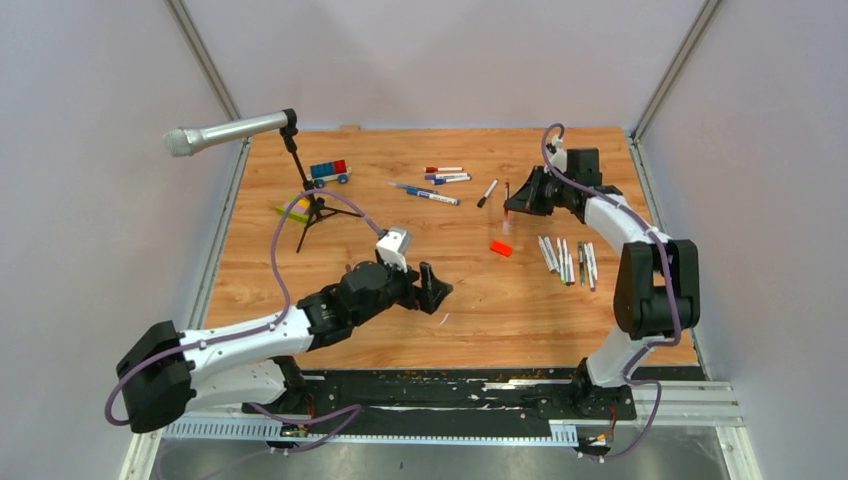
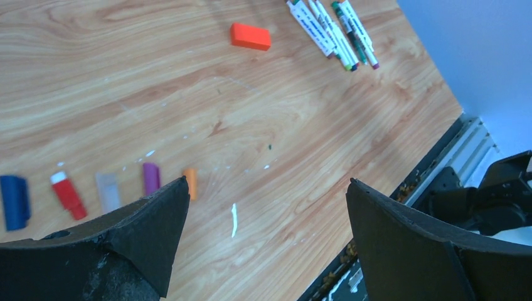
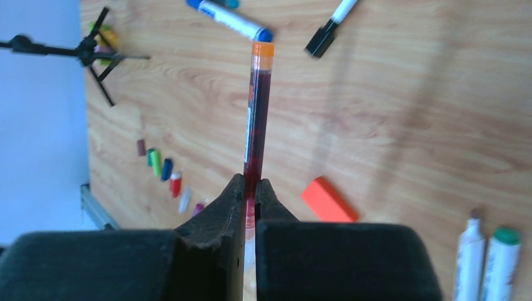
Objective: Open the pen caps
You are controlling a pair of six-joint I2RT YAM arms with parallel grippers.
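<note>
My right gripper is shut on a dark red marker (image 3: 257, 122) with an orange end; it points up past the fingers in the right wrist view, and its lower part shows pale below them. From the top, that gripper (image 1: 508, 206) is at the back right, above the table. My left gripper hangs open and empty over the front middle. Loose caps lie beyond its left finger: an orange cap (image 2: 191, 183), a purple cap (image 2: 151, 179), a red cap (image 2: 69, 195) and a blue cap (image 2: 15, 202).
Several uncapped markers (image 1: 570, 262) lie in a row at the right. More markers (image 1: 440, 180) and one black-ended marker (image 1: 488, 193) are at the back. An orange block (image 1: 501, 248) sits mid-table. A microphone tripod (image 1: 315, 208) stands at the left.
</note>
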